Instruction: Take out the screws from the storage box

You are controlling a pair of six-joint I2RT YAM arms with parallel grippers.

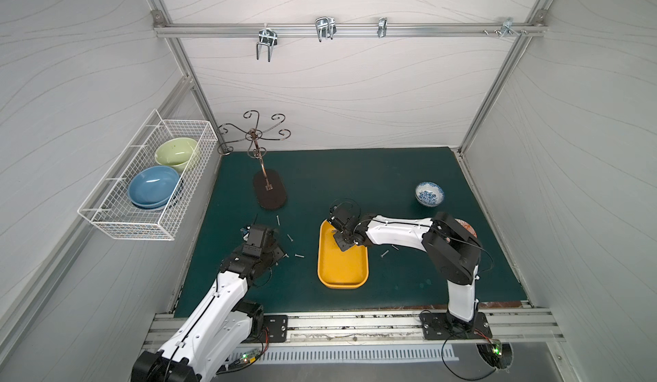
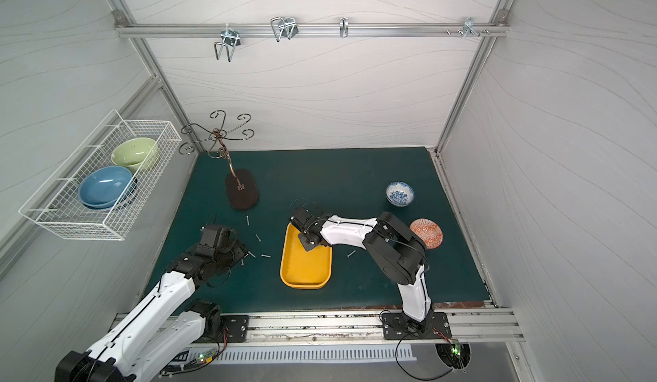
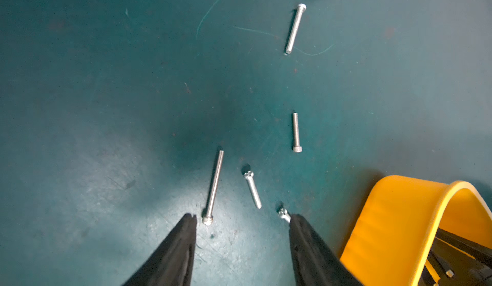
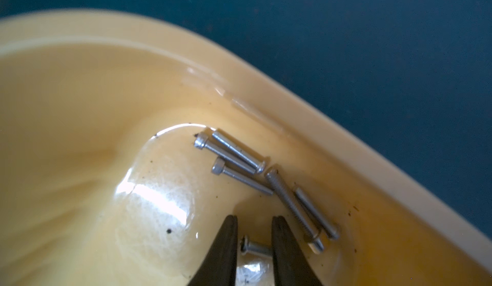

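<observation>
A yellow storage box (image 1: 342, 265) sits at the front middle. In the right wrist view several screws (image 4: 241, 178) lie in its corner. My right gripper is open down inside the box, around a short screw (image 4: 256, 250) lying low between or just under its fingertips; whether they touch it I cannot tell. My left gripper is open above the mat left of the box, with several loose screws (image 3: 215, 183) lying beneath and ahead of it. More screws lie to the right of the box.
A metal scroll stand (image 1: 270, 190) stands behind the left screws. A blue-patterned bowl (image 1: 429, 194) and an orange-patterned dish (image 2: 426, 233) are at the right. A wire basket (image 1: 119, 224) with bowls hangs on the left wall. The mat's back middle is clear.
</observation>
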